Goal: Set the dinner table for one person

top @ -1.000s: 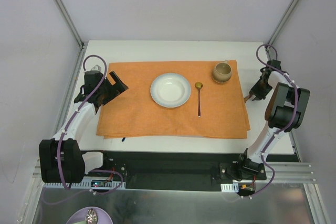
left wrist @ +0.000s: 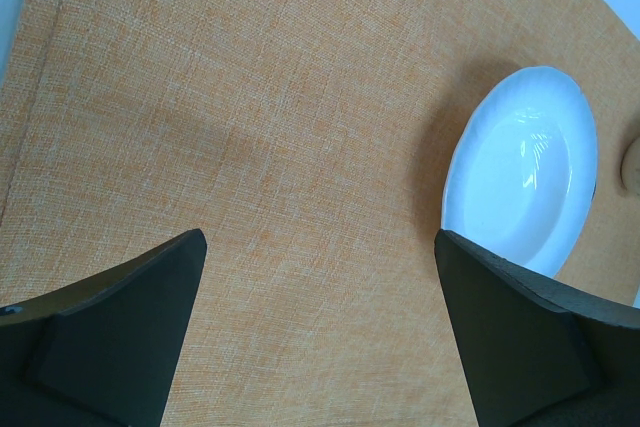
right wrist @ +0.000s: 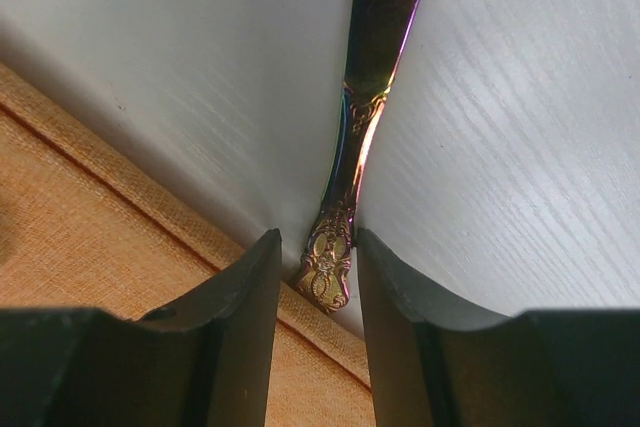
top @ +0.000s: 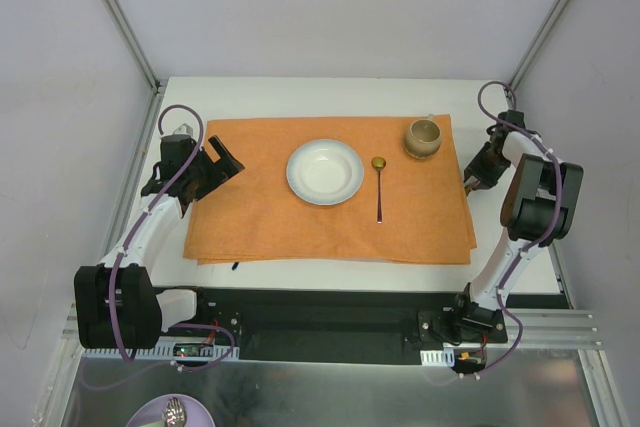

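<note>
On the orange placemat [top: 260, 227] sit a white plate [top: 325, 172], a gold spoon [top: 379, 192] right of it and a beige mug [top: 423, 137] at back right. A shiny knife [right wrist: 365, 77] lies on the white table just off the mat's right edge; its ornate handle end is between the fingertips of my open right gripper, low over it, seen in the right wrist view. My left gripper hangs open over the mat's left part, nothing between its fingers, with the plate to its right.
White table [top: 300, 97] shows around the mat. A purple bowl [top: 150, 417] with cutlery is at the bottom edge of the top view. The mat's left and front areas are clear.
My right gripper and arm have shifted slightly left and toward the back, over the knife's end. The left arm and the things on the mat have not moved.
</note>
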